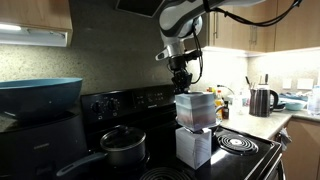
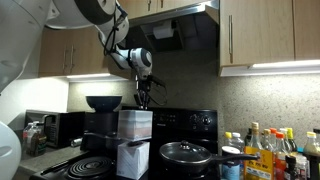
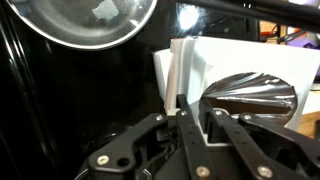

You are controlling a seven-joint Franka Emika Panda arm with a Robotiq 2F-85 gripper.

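Note:
A pale box hangs from my gripper, which is shut on its top edge. Below it, on the stovetop, stands a white box. In exterior view 2 the held box is above the white box, roughly in line with it; whether the two touch I cannot tell. From the wrist, the held box shows an oval opening with dark film, and the gripper pinches its near left edge. Its top hides most of what lies underneath.
A lidded pan sits on the stove to the left, and a large blue pot further left. Bottles crowd the counter. A kettle stands beyond the bare right burner.

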